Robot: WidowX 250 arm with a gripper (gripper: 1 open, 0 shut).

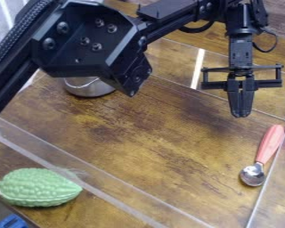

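Observation:
My gripper [240,107] points down over the right side of the wooden table, shut, with nothing visible between its fingers. Below and to the right of it lies a scoop with a pink handle [271,142] and a round metal head [253,174]. A pale green bitter melon [38,188] rests at the lower left. A metal pot [85,90] at the upper left is partly hidden behind my arm.
Tape lines cross the wooden table [145,151]. Its middle is clear. A blue object [4,219] is cut off at the bottom-left corner. My arm spans the top of the view.

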